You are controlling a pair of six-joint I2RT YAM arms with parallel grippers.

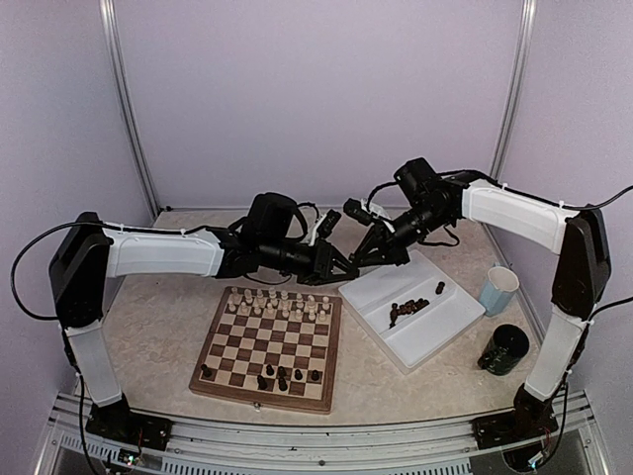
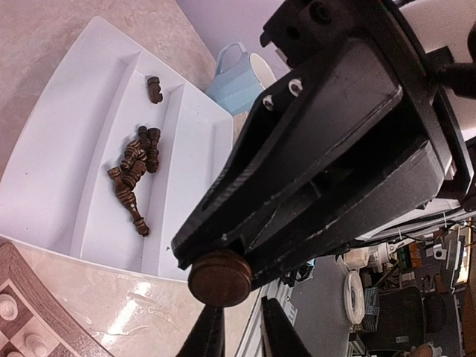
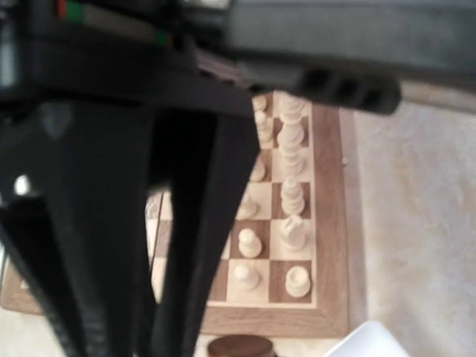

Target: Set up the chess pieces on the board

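Observation:
Over the tray's back left, my left gripper (image 1: 346, 265) and right gripper (image 1: 360, 255) meet in mid-air. A dark brown piece (image 2: 220, 278) shows base-on between the right gripper's shut fingers in the left wrist view; the left gripper's own hold on it is unclear, and its fingertips at that view's bottom look close beneath it. The chessboard (image 1: 201, 381) bears white pieces (image 3: 293, 195) along its back rows and several black ones (image 1: 282, 383) near the front. More black pieces (image 2: 134, 165) lie in the middle compartment of the white tray (image 1: 435, 336).
A light blue mug (image 1: 497, 292) stands right of the tray, a dark mug (image 1: 502, 348) in front of it. The table's left part is clear.

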